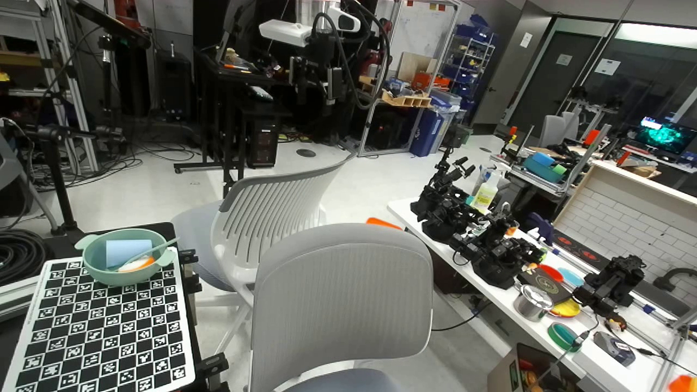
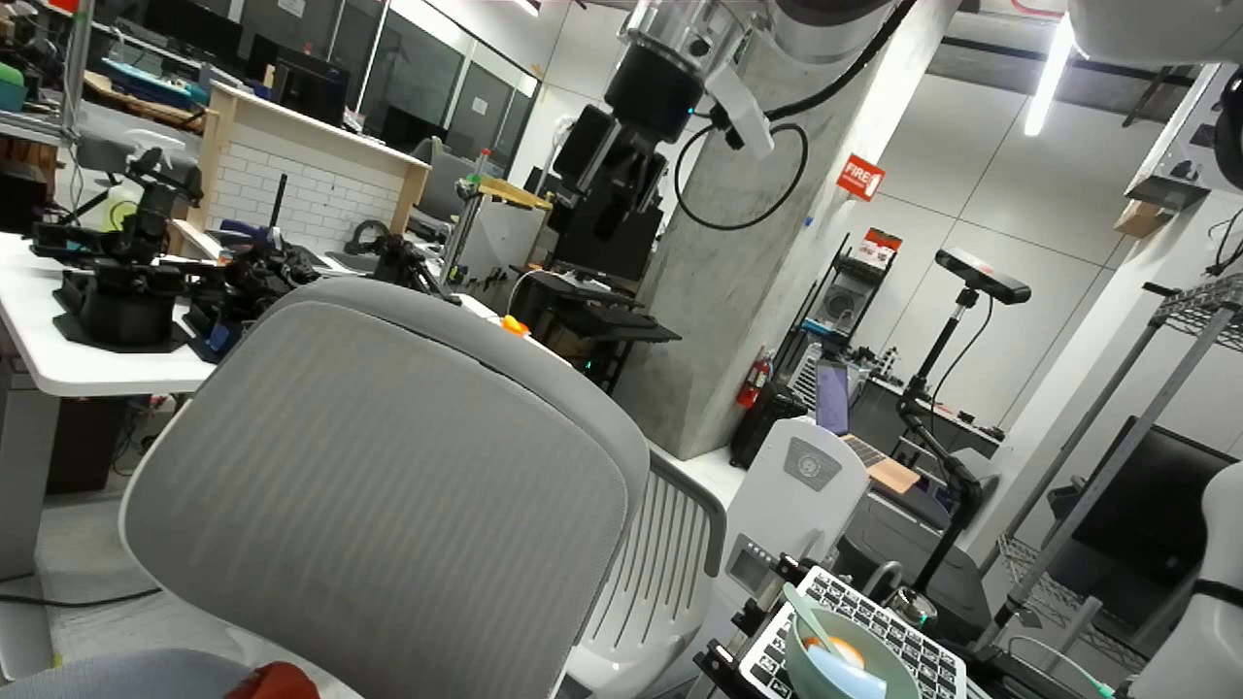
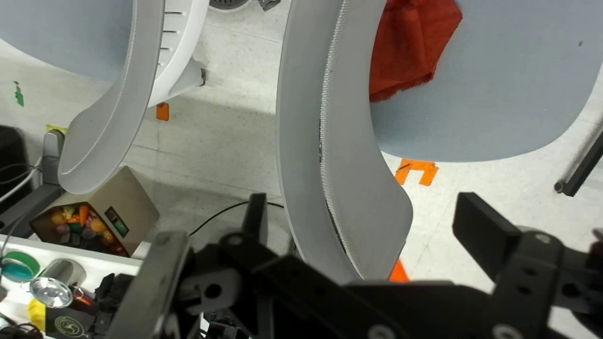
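Observation:
In the wrist view a red cloth (image 3: 415,48) lies crumpled on a blue-grey chair seat (image 3: 492,84), partly hidden by the grey backrest (image 3: 339,135). A corner of that red cloth (image 2: 278,682) shows at the bottom edge of exterior view 2. My gripper is open above the backrest, its black fingers (image 3: 483,234) far apart and nothing held between them. Exterior view 1 has the gripper (image 1: 315,95) pointing down, high over the chairs. The cloth is out of sight in that view.
Another chair with a slatted back (image 1: 281,215) stands close by. A green bowl (image 1: 111,258) holding several items rests on a checkered board (image 1: 104,326). Black robot arms (image 1: 496,258) and kitchenware crowd the white table (image 1: 477,274). Floor shows between the chairs and table.

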